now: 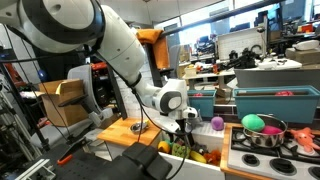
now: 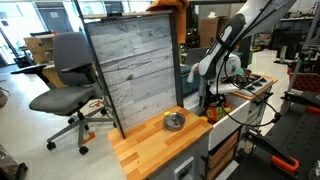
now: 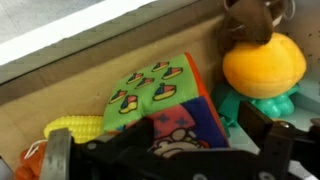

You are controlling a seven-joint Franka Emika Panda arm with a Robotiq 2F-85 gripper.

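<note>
My gripper is open, low over a drawer (image 1: 232, 135) of toy items. Between and just beyond its dark fingers lies a box (image 3: 165, 92) with a green, sailboat-patterned face and a red and blue side. It shows no grip on the box; any contact cannot be made out. To the right in the wrist view sit an orange fruit (image 3: 264, 66) with teal beneath it and a brown toy (image 3: 247, 20). At lower left is a yellow corn piece (image 3: 75, 128). In exterior view 2 the arm hides part of the drawer's contents.
The drawer's pale edge (image 3: 60, 28) runs close by the gripper. A stove (image 1: 270, 155) with a metal pot holding a green and a pink item (image 1: 273, 132) stands to the right. A metal bowl (image 2: 174, 121) rests on the wooden counter (image 2: 150, 144).
</note>
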